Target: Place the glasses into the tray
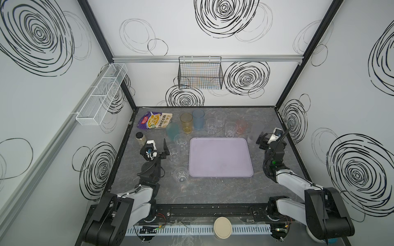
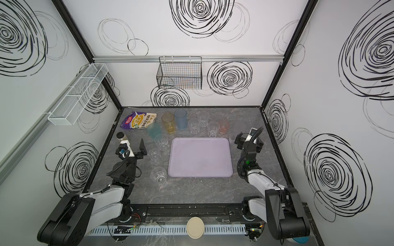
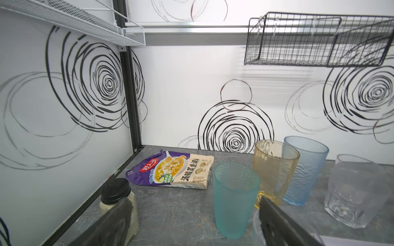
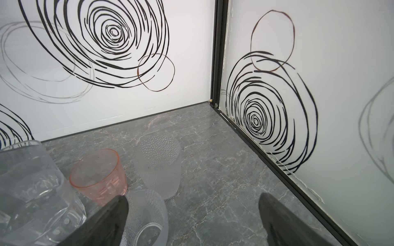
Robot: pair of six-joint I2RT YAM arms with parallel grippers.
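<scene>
An empty lilac tray [image 1: 220, 157] sits in the middle of the table. Glasses stand around its back and left: teal [image 3: 234, 201], amber [image 3: 273, 168], blue [image 3: 303, 172], pink [image 4: 97, 174], and several clear ones, including a dimpled glass [image 4: 158, 160] at the right and one [image 1: 180, 174] left of the tray. My left gripper is open, low beside the left glasses, holding nothing. My right gripper is open near the right glasses, nothing held.
A snack bag [image 1: 154, 120] lies at the back left, with a dark-lidded jar [image 3: 115, 190] in front of it. Wire baskets hang on the back [image 1: 200, 71] and left [image 1: 98, 98] walls. The table's front middle is clear.
</scene>
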